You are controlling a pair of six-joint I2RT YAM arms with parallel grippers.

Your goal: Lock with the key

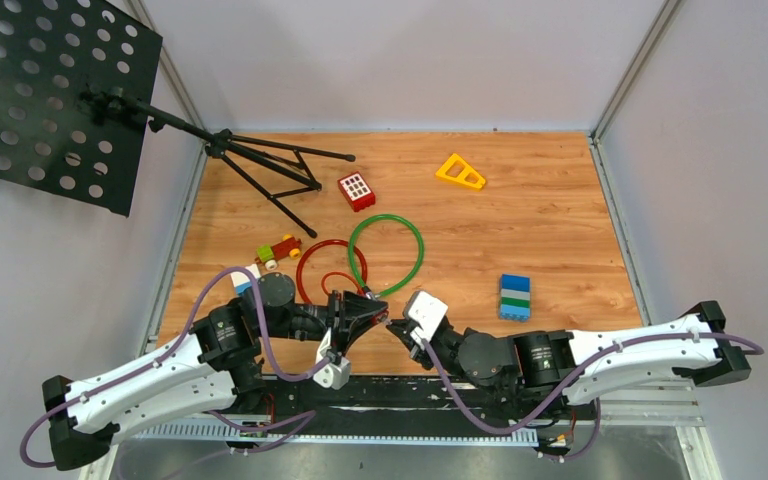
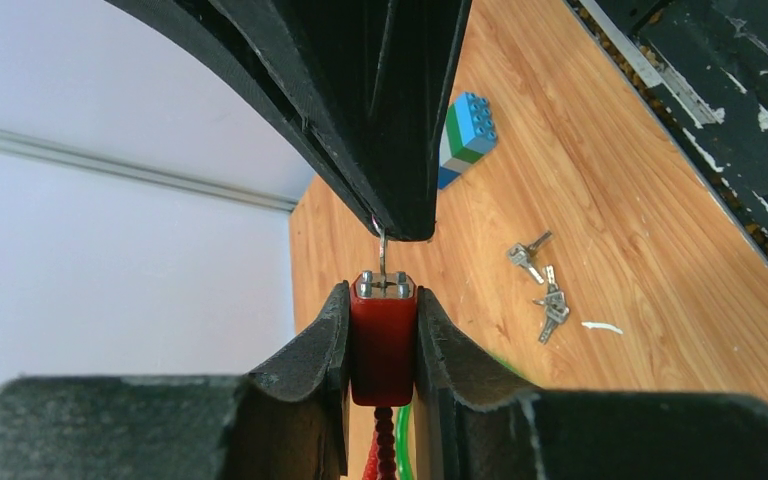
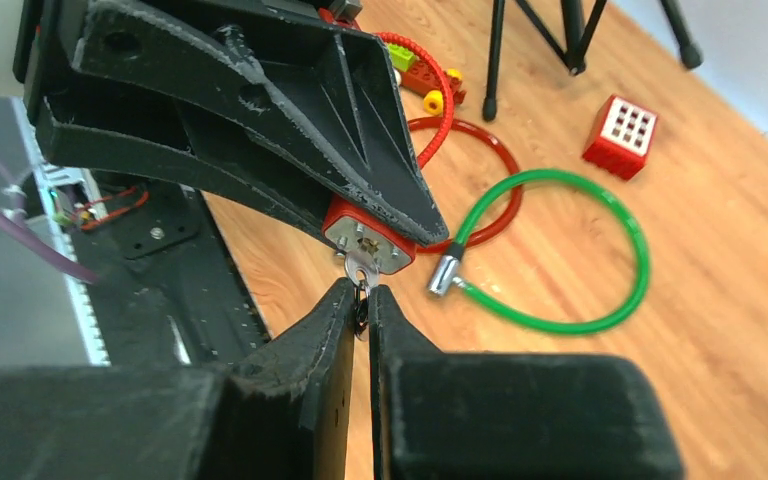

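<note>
In the left wrist view the red padlock body (image 2: 381,345) is clamped between the black fingers of my left gripper (image 1: 374,313), above the table. A thin silver key (image 2: 382,255) stands straight out of the lock's metal face. My right gripper has its fingertips on both sides of the key's round head (image 3: 362,270), with only a narrow gap; whether they pinch it cannot be told. The lock's red cable (image 3: 430,95) loops behind the left fingers. How far the key sits inside the lock is partly hidden.
Loose keys (image 2: 552,305) lie on the table below. Near the grippers rest a green ring lock (image 1: 420,245) and a red ring (image 1: 303,270). Toy blocks (image 1: 515,298) and a black stand (image 1: 260,160) are farther off. The right side is mostly clear.
</note>
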